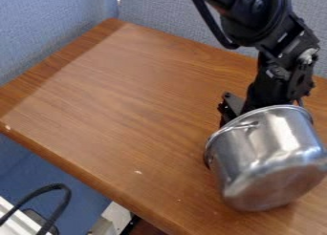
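Note:
A shiny steel pot (266, 162) with a wire handle sits tilted at the right of the camera view, near the front part of the wooden table. My gripper (243, 109) is behind it at its upper rim; the fingertips are largely hidden by the pot.
The wooden table (109, 100) is bare across its left and middle. Blue-grey partition walls stand along the back and left. Black cables (52, 189) hang over a white object at the lower left, off the table's edge.

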